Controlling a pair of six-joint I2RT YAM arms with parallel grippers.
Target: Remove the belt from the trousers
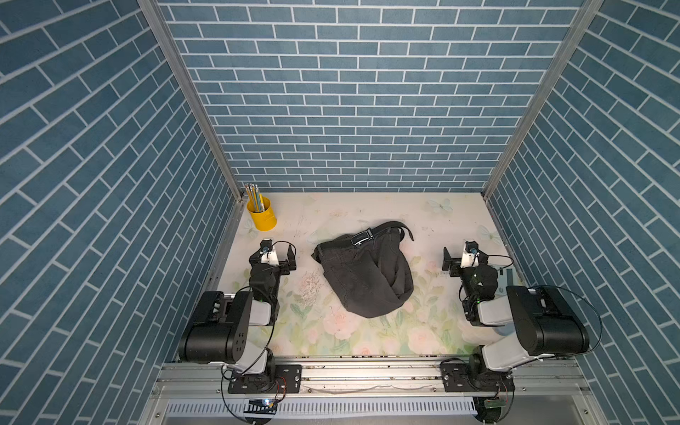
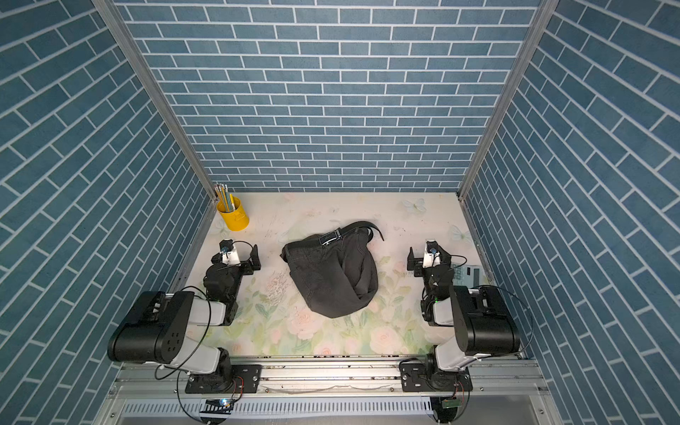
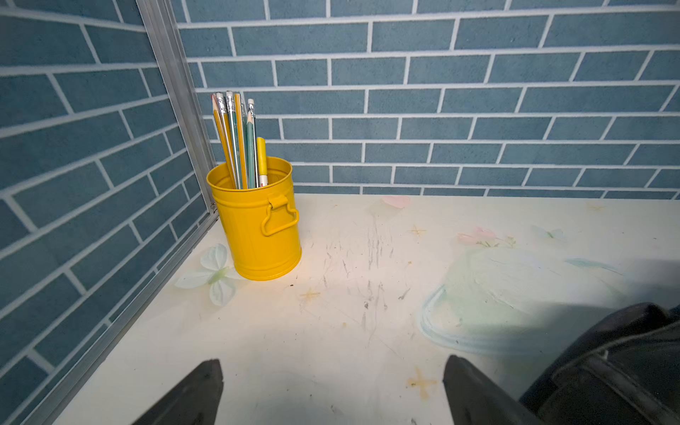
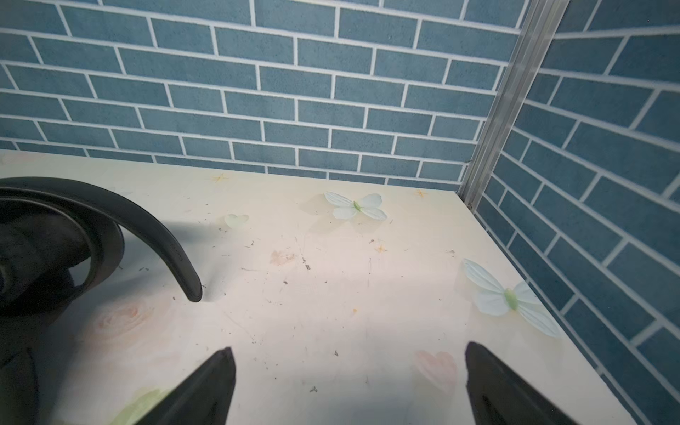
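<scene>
Dark trousers [image 1: 364,276] lie folded in a heap at the middle of the table. Along their waist at the far edge runs a black belt [image 2: 354,227], its buckle [image 1: 362,236] fastened or closed over the strap, as far as shows. The belt's free tip curls off to the right; in the right wrist view this belt end [image 4: 159,237] arches above the table. My left gripper stands open to the left of the trousers, holding nothing. On their right, my right gripper is open too, empty and apart from the belt.
A yellow cup [image 3: 260,226] of pencils stands in the back left corner. A grey calculator-like object [image 2: 467,275] lies beside the right arm, partly hidden. Brick-patterned walls close off the back and sides. Bare table surrounds the trousers.
</scene>
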